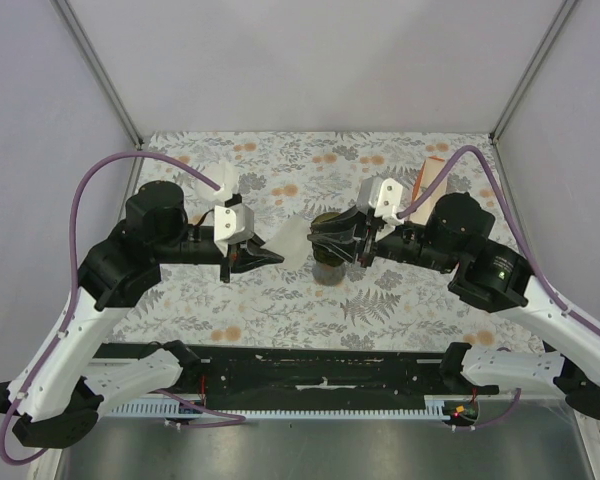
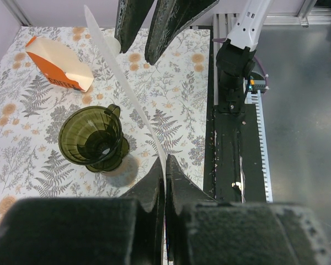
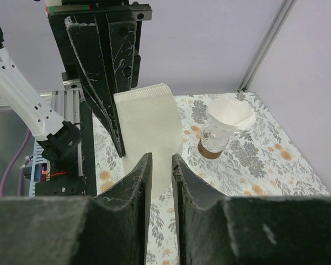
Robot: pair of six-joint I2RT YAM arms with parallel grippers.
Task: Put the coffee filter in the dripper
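Observation:
My left gripper (image 1: 272,257) is shut on a white paper filter (image 1: 291,240), whose thin sheet rises from the fingertips in the left wrist view. My right gripper (image 1: 318,238) is beside the filter's upper edge; in the right wrist view its fingertips stand slightly apart in front of the sheet. The green dripper (image 2: 91,132) rests on a clear base on the floral surface, beneath and behind the right gripper in the top view.
An orange-and-white carton lies at the back right. A glass jar with white papers (image 3: 225,124) stands at the left, partly hidden by my left arm in the top view. The front surface is clear.

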